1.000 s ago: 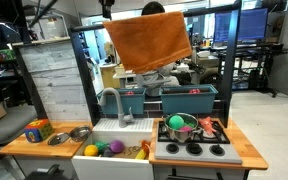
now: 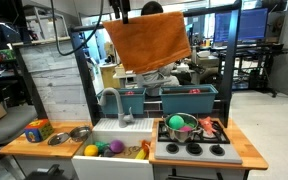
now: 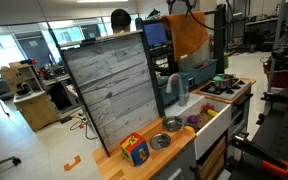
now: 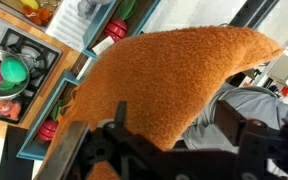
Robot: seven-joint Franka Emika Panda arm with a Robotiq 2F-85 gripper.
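Note:
An orange-brown towel (image 2: 150,42) hangs spread out high above the counter, draped over the top bar of the dark frame. The towel (image 3: 189,34) is also visible at the top of exterior view 2. From above, the towel (image 4: 159,85) fills the middle of the wrist view. My gripper is open over it, dark fingers (image 4: 112,138) set wide apart at the lower edge. Whether the fingers touch the cloth cannot be told. In exterior view 1 only the gripper's lower end shows at the top edge, by the towel's upper left.
Below stand a stove with a pot (image 2: 181,127), a sink (image 2: 109,135) with colourful toy food, and a metal bowl and lid (image 2: 80,133). Blue bins (image 2: 188,100) hang on the frame behind. A colourful box (image 3: 135,149) sits at the counter's end.
At the top of exterior view 1, my gripper has moved a little to the right, along the towel's upper left. The towel and the things below look unchanged.

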